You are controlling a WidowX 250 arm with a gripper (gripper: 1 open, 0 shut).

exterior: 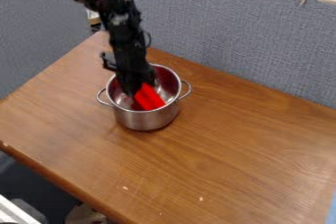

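Observation:
A steel pot (144, 118) with two side handles sits on the wooden table. Inside it lies a red object (149, 97), partly covered by the black gripper (129, 84), which reaches down from above into the left half of the pot. The fingertips are dark and blurred, so what is between them cannot be seen clearly.
Grey padded panels (243, 36) border the table at the back and left. The wooden tabletop (250, 154) is bare to the right and in front of the pot. White and dark equipment shows at the lower left corner.

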